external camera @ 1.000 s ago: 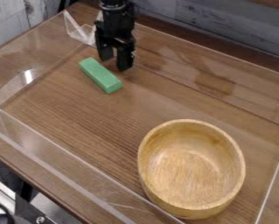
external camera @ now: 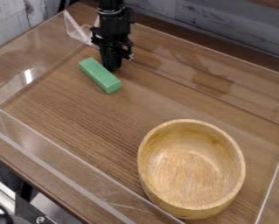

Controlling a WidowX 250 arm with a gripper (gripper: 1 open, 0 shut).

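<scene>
The black gripper (external camera: 114, 54) hangs from the top of the view, low over the wooden table at the back left, just behind a green block (external camera: 100, 75) that lies flat on the wood. The fingertips are dark and small, so whether anything is between them is hard to make out. A round pale wooden bowl (external camera: 191, 166) stands at the front right of the table.
Clear plastic material (external camera: 79, 28) lies behind the gripper at the left back. The middle and back right of the table (external camera: 188, 87) are bare. Grey walls border the back.
The gripper has shifted slightly and appears narrower at its lower end than a second ago. The green block and bowl stay where they were.
</scene>
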